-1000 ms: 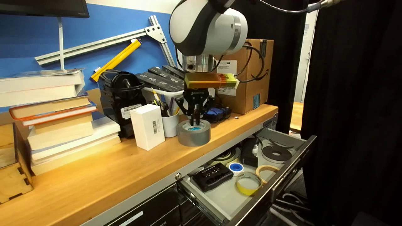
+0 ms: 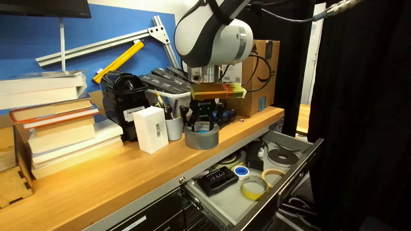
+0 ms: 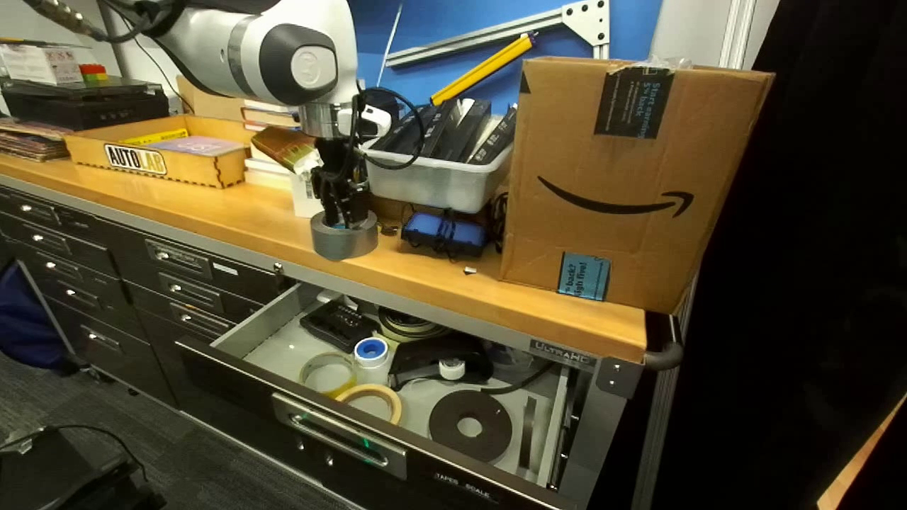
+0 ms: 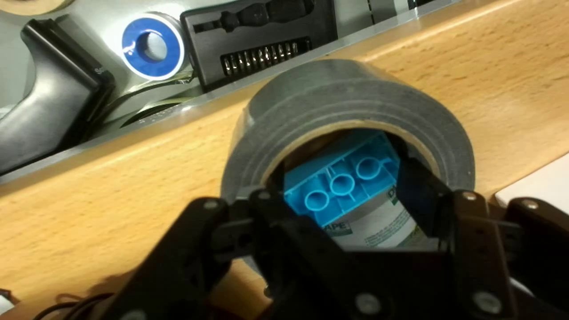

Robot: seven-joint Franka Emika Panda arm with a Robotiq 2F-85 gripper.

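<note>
A grey roll of duct tape (image 2: 202,140) lies flat on the wooden bench near the front edge. Inside its ring sits a light blue toy brick (image 4: 342,184), its hollow underside with three tubes facing up in the wrist view. From above, my gripper (image 2: 201,127) reaches down into the ring with its fingers open. One dark finger (image 4: 424,194) stands at the ring's inner wall, the other on the opposite side of the brick. Whether the fingertips touch the tape is hard to tell.
An open drawer (image 3: 280,338) juts out below, holding tape rolls, a black tool case (image 2: 217,180) and a tape dispenser (image 3: 442,357). Close by on the bench stand a white box (image 2: 151,130), a pen cup (image 2: 174,129) and a large cardboard box (image 3: 621,187).
My gripper has come lower into the ring, and its fingers, close together before, are spread apart. The tape roll has shifted slightly to the right in exterior view 1.
</note>
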